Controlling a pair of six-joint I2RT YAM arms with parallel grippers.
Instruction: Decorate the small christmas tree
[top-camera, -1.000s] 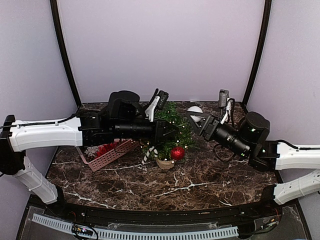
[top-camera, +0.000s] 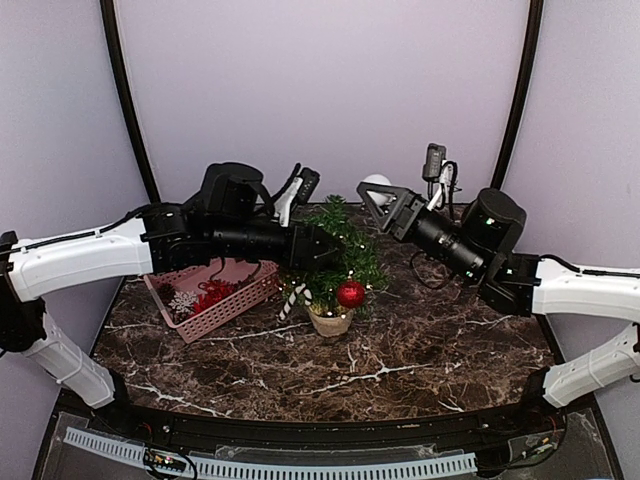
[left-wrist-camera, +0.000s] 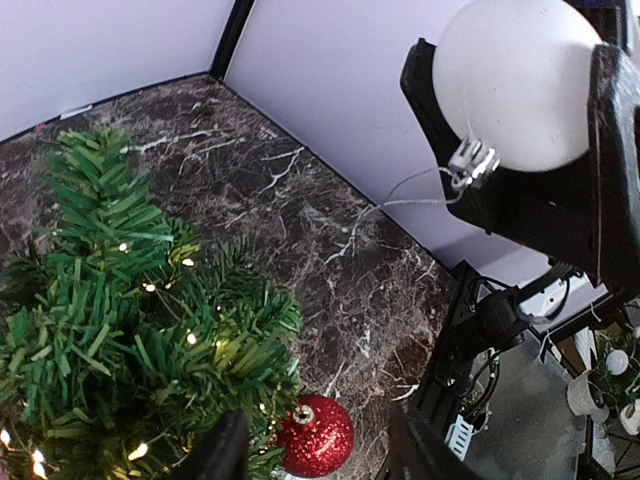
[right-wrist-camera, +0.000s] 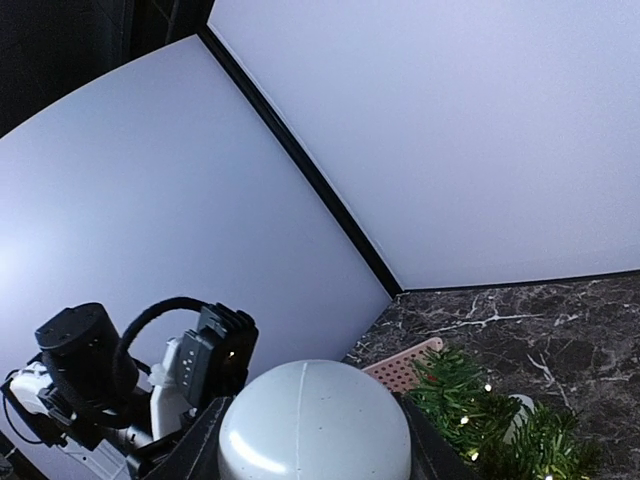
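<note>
The small tree (top-camera: 335, 265) stands in a pot at the centre, with lights, a candy cane (top-camera: 295, 300) and a red glitter ball (top-camera: 350, 294) on it. My right gripper (top-camera: 385, 205) is raised right of the treetop, shut on a white ball with a silver cap and looped string, which also fills the bottom of the right wrist view. My left gripper hangs over the tree's left upper part, its blurred fingers apart with no object held between them, the red ball seen beyond them.
A pink basket (top-camera: 195, 320) of snowflake and red ornaments lies at the left, behind my left arm. The marble table (top-camera: 420, 370) is clear in front and at the right. Walls enclose the back and sides.
My right gripper has risen with the white ball. My left gripper has shifted a little left over the tree, after rising and coming back somewhat.
</note>
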